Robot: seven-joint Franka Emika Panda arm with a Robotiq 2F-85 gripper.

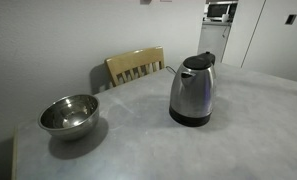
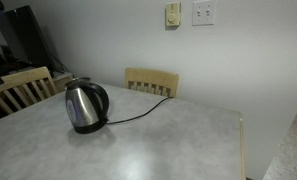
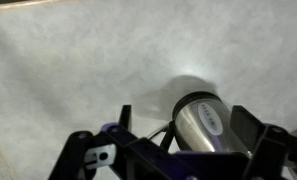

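Note:
A steel kettle (image 1: 193,95) with a black lid, handle and base stands upright on the grey table (image 1: 138,150), right of centre in exterior view 1. In exterior view 2 the same kettle (image 2: 83,108) is left of centre, a black cord trailing to its right. My gripper is open, its two dark fingers wide apart in the wrist view. Below them the kettle (image 3: 193,118) is partly hidden by the gripper body. Whether the fingers touch it cannot be told; neither exterior view clearly shows the gripper.
An empty steel bowl (image 1: 70,117) rests near the table's left edge in exterior view 1. Behind the table stand wooden chairs, one (image 2: 151,80) near the wall. The cord (image 2: 143,113) runs over the table to the back edge. Much of the tabletop is bare.

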